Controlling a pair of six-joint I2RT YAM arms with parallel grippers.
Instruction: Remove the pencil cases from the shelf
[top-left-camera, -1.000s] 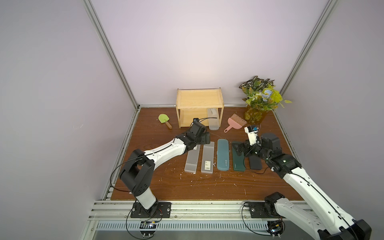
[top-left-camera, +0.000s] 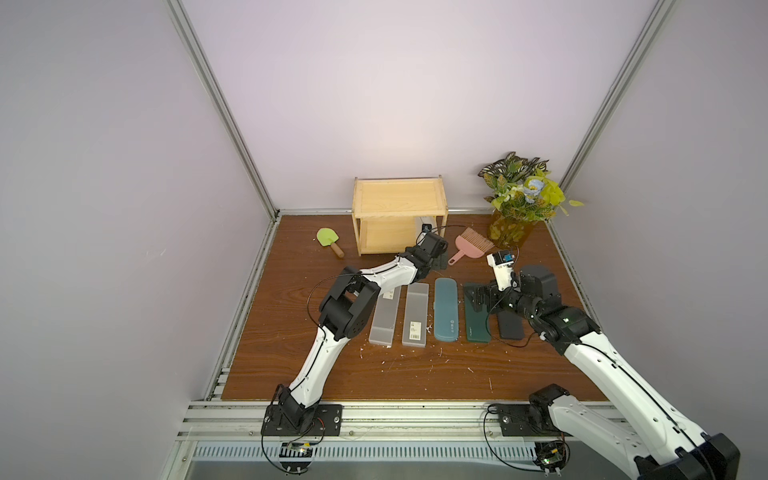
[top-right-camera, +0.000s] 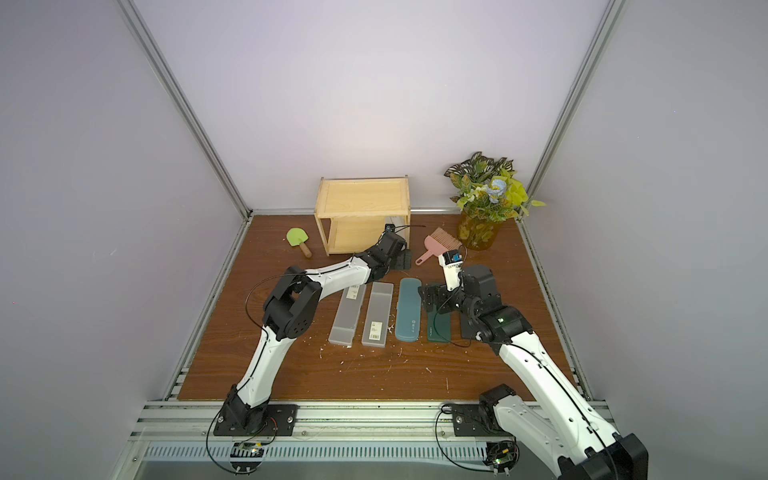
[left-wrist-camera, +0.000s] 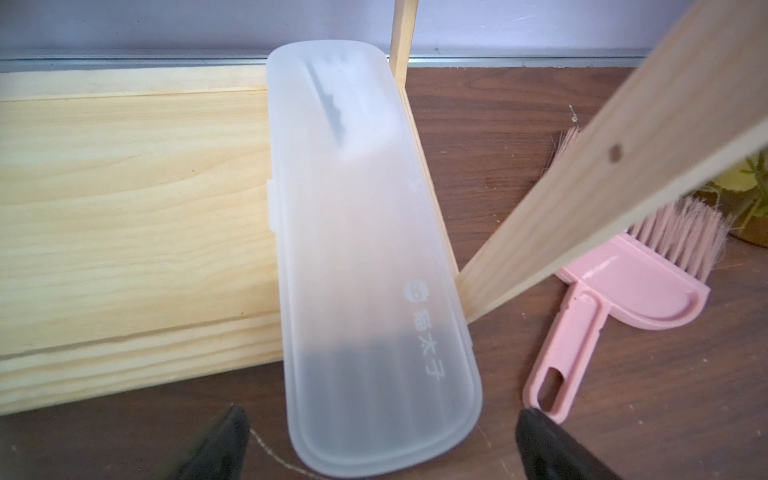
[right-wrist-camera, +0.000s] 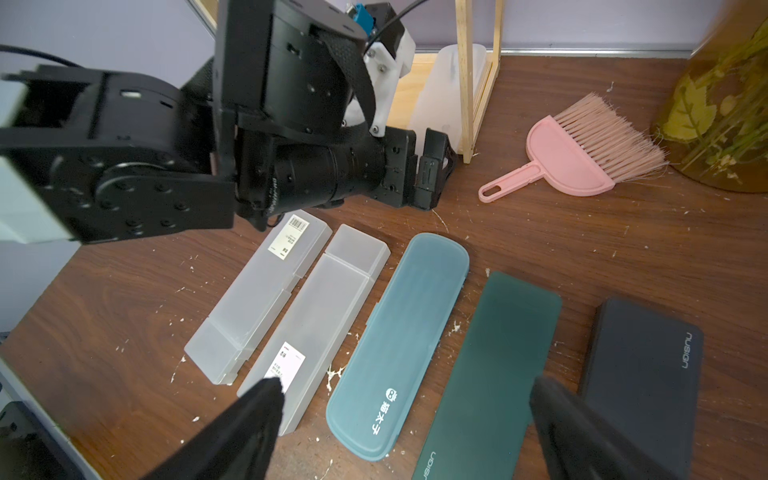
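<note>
A frosted translucent pencil case (left-wrist-camera: 368, 256) lies in the right end of the lower level of the wooden shelf (top-left-camera: 399, 192), its front end past the front edge. My open left gripper is at that front end, fingers to either side. My open right gripper is above several pencil cases on the table: two grey translucent ones (top-left-camera: 385, 316) (top-left-camera: 415, 314), a light blue one (top-left-camera: 445, 309), a dark green one (right-wrist-camera: 496, 368) and a black one (right-wrist-camera: 640, 384).
A pink brush and dustpan (top-left-camera: 465, 248) lies right of the shelf, with a flower vase (top-left-camera: 508, 228) behind. A green scoop (top-left-camera: 327, 237) is left of the shelf. The table's left part is clear.
My left gripper has moved right and toward the back, to the case in the shelf. The right arm stays about where it was.
</note>
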